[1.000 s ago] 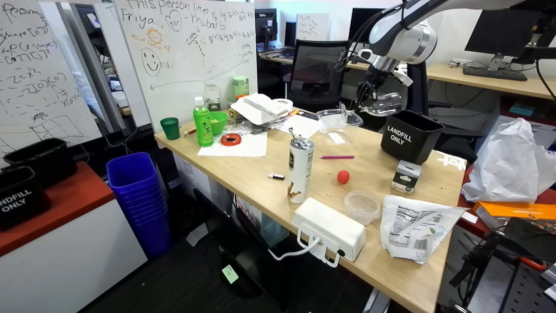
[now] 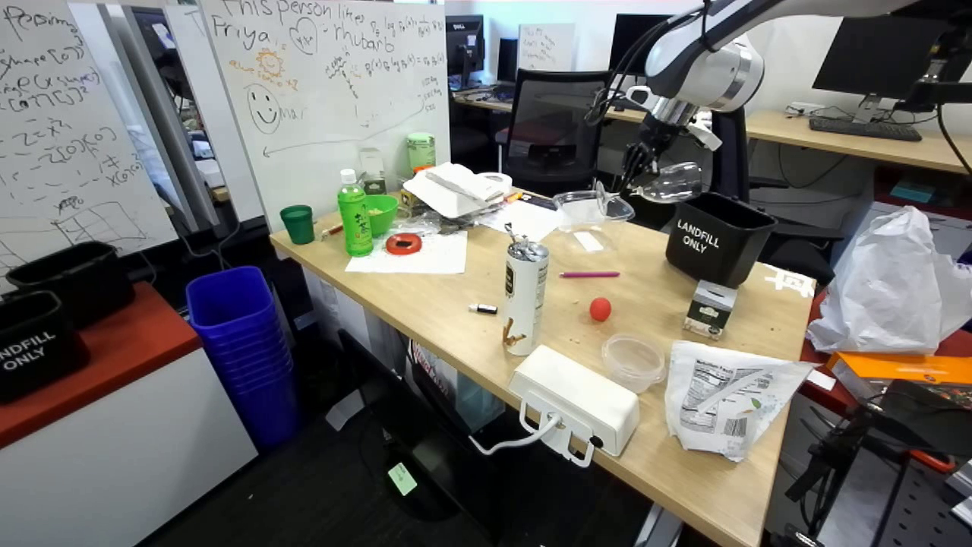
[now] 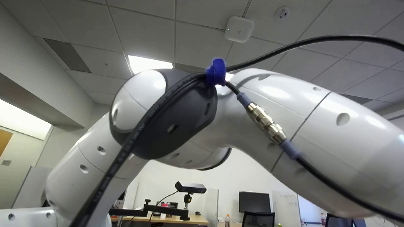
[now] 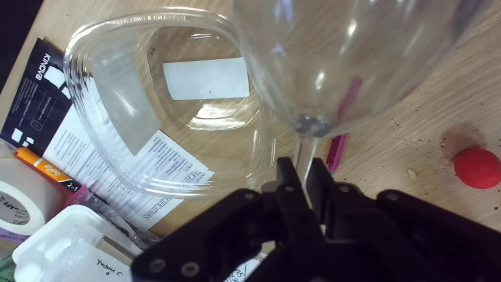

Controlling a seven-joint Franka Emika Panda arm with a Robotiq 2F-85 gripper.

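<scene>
A clear wine glass (image 4: 347, 51) is held by its stem, tipped on its side; its bowl fills the upper right of the wrist view. My gripper is shut on that stem, the dark fingertips pressing from either side. In exterior view 1 the glass (image 2: 672, 183) hangs above the far side of the desk, with its bowl toward the black bin (image 2: 720, 238) marked "LANDFILL ONLY" and its foot over a clear plastic container (image 2: 590, 210). That container (image 4: 169, 188) stands open below and left of the glass in the wrist view. Exterior view 2 shows mostly arm links, with the ceiling above and desks and a monitor in the background.
A purple pen (image 2: 589, 274), red ball (image 2: 599, 309), tall can (image 2: 525, 296) and small box (image 2: 711, 310) stand or lie nearer the desk's front. Papers, a tape roll (image 4: 21, 202) and a white tray (image 2: 456, 190) crowd the far left side.
</scene>
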